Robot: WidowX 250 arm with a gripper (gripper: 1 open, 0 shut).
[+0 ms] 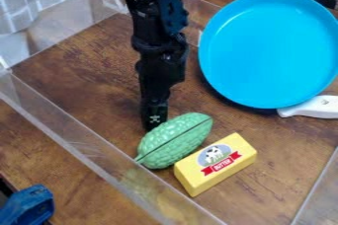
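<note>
My black gripper (153,118) reaches down from the top centre, its fingertips low by the wooden floor at the upper left end of a green leaf-textured vegetable (173,141). The vegetable lies diagonally, with a yellow butter box (215,164) to its lower right. Whether the fingertips touch the vegetable is hard to tell. I see nothing held.
A large blue plate (268,48) fills the upper right, with a white handle (311,107) under its edge. Clear tray walls (79,147) border the area. A blue object (27,206) lies outside at lower left. The left floor is clear.
</note>
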